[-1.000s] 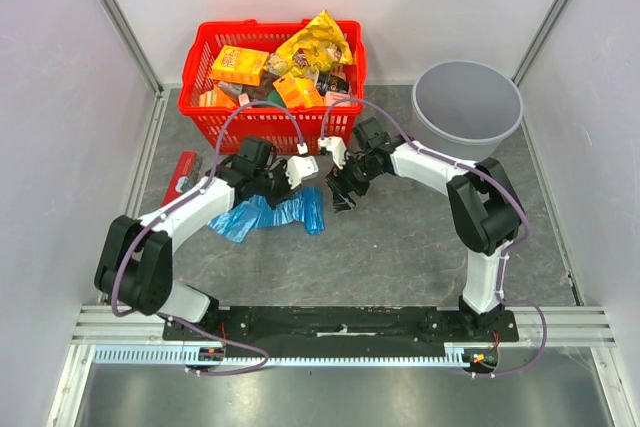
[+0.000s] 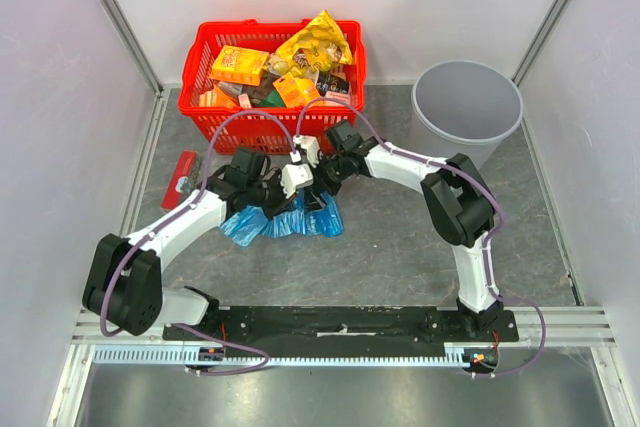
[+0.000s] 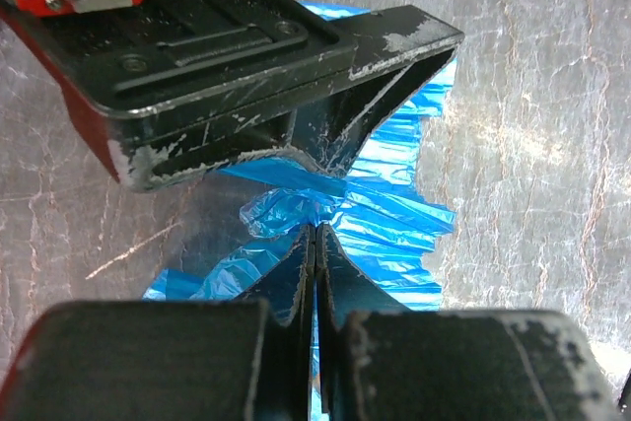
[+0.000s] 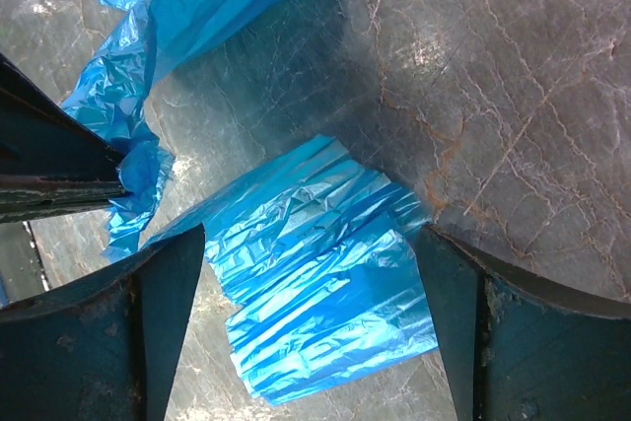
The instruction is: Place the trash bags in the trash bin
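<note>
A crumpled blue plastic trash bag [image 2: 242, 228] lies on the grey floor in front of the basket. My left gripper is shut on a pinched fold of it; the right wrist view shows this fold, wrapped at the left fingertips [image 4: 89, 170]. My right gripper stands open above the bag's pleated right-hand end [image 4: 325, 303], one finger to each side. From the left wrist view, part of the right gripper's black body covers some of the bag. The grey trash bin [image 2: 470, 151] stands at the back right, its visible inside empty.
A red basket [image 2: 270, 127] full of packaged goods sits close behind both grippers. Left of the bag is a red box [image 2: 179, 182]. Clear floor [image 2: 420, 247] extends toward the front right. My two grippers are very close together.
My right gripper has moved left and now reaches over the bag's right end. That end has shifted to the right. The left gripper has moved only slightly.
</note>
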